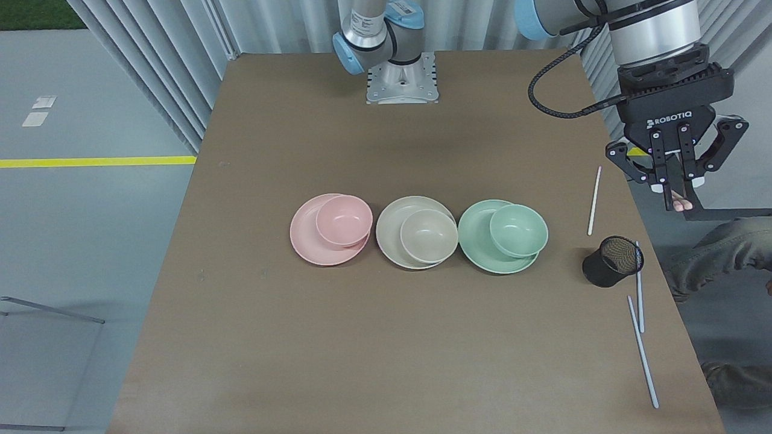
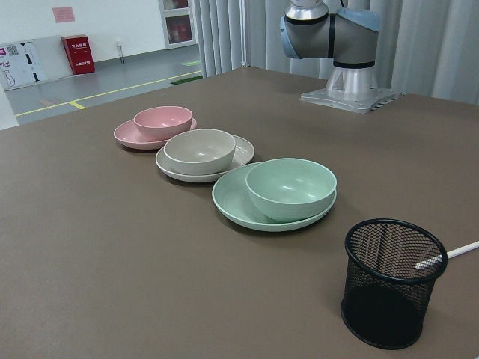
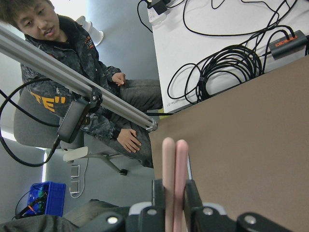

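My gripper (image 1: 677, 201) hangs over the right table edge, its black fingers gripping two pink sticks, which stand up between them in the wrist view. On the table stand a pink bowl (image 1: 344, 218) on a pink plate (image 1: 307, 235), a white bowl (image 1: 428, 235) on a white plate (image 1: 394, 220), and a green bowl (image 1: 518, 230) on a green plate (image 1: 477, 239). At the right are a black mesh cup (image 1: 601, 267), a short white stick (image 1: 594, 200) and two longer pale sticks (image 1: 642, 354), one partly behind the cup.
My own arm (image 1: 401, 83) stands at the back of the table (image 1: 391, 340), whose front is clear. Beyond the right edge, the wrist view shows a seated person (image 3: 72, 53), a metal bar (image 3: 72, 77) and coiled cables (image 3: 227, 65).
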